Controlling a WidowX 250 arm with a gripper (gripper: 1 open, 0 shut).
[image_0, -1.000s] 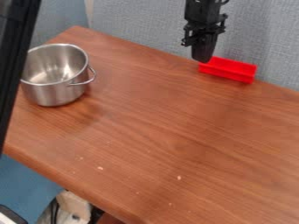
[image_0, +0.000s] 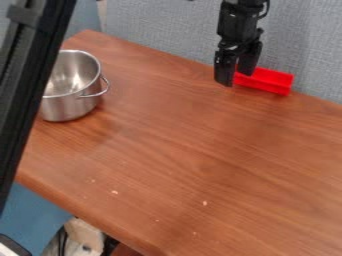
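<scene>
My black gripper (image_0: 234, 66) hangs at the top right of the camera view, low at the back edge of the table, over the left end of a red rectangular object (image_0: 271, 82). Its fingers reach down beside and in front of that object; whether they are open or shut on anything is too small to tell. A steel pot (image_0: 70, 92) with a wire handle stands at the left of the wooden table (image_0: 174, 170).
A grey padded panel (image_0: 174, 25) runs behind the table. My black arm (image_0: 38, 60) crosses the left side. The middle and front of the tabletop are clear apart from small specks.
My gripper has moved down toward the table, to the left end of the red object. The pot and red object look unmoved.
</scene>
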